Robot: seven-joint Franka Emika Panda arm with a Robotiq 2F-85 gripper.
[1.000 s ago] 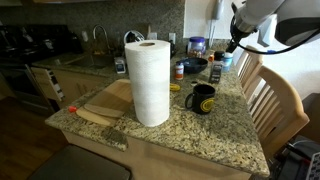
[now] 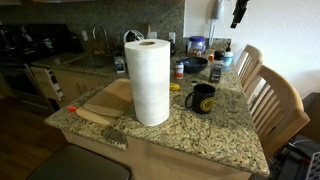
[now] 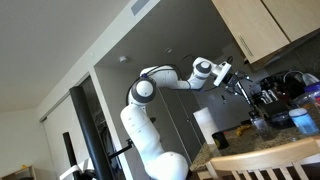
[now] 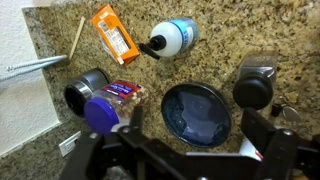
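Observation:
In the wrist view my gripper is above the counter, its two dark fingers wide apart and nothing held between them. Below and between them lies a dark round bowl (image 4: 196, 114). To the right of the bowl stands a dark-capped jar (image 4: 254, 84). A white and blue bottle (image 4: 174, 38) lies near the top, beside an orange packet (image 4: 115, 33). Exterior view 1 shows only the lower end of the gripper (image 2: 234, 22) at its top edge, high above the counter's far right end. In exterior view 2 the arm (image 3: 185, 77) reaches across toward the cabinets.
A tall paper towel roll (image 2: 151, 85), a black mug (image 2: 201, 98) and a cutting board (image 2: 110, 99) occupy the near counter (image 2: 185, 140). Wooden chairs (image 2: 278, 108) line its right side. An upper cabinet (image 3: 250, 28) is close to the gripper in exterior view 2.
The arm has risen, leaving mostly the gripper's end at the top edge of exterior view 1. The counter items there look unmoved.

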